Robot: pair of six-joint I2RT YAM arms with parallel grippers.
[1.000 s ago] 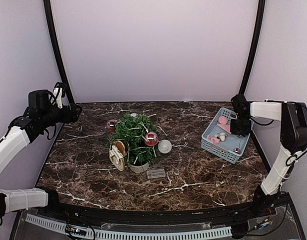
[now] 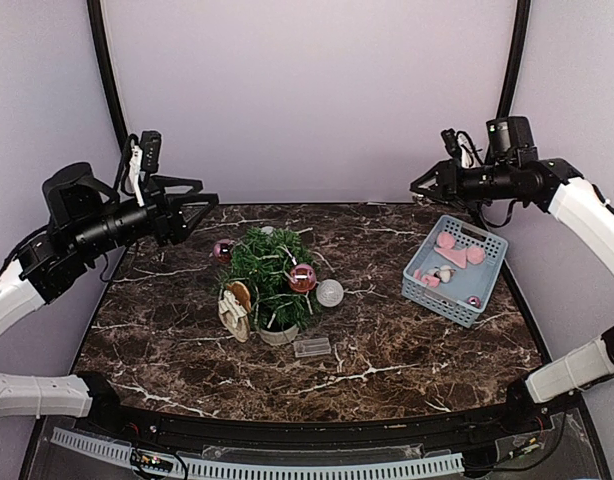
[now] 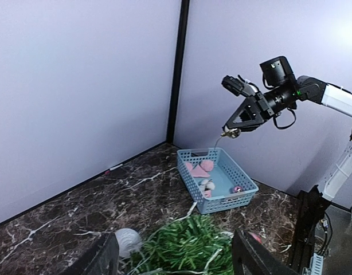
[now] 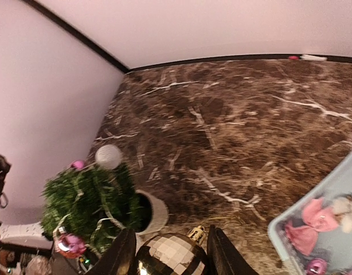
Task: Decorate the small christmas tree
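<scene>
The small green tree (image 2: 267, 275) stands in a pot mid-table, with pink and white balls and a figure on it. My left gripper (image 2: 202, 210) is open and empty at the upper left of the tree; the tree lies low in the left wrist view. My right gripper (image 2: 419, 190) is raised above the crate's left back, shut on a shiny bauble with a gold cap, also seen in the left wrist view (image 3: 231, 132). The blue crate (image 2: 435, 300) holds pink bows, pink balls and small ornaments.
A small clear box (image 2: 312, 347) lies in front of the tree. The table (image 2: 377, 380) is bare at the front and at the back between tree and crate. Pale walls enclose the sides and back.
My right gripper has risen out of the crate and moved left, a bauble in it. My left gripper has moved right toward the tree.
</scene>
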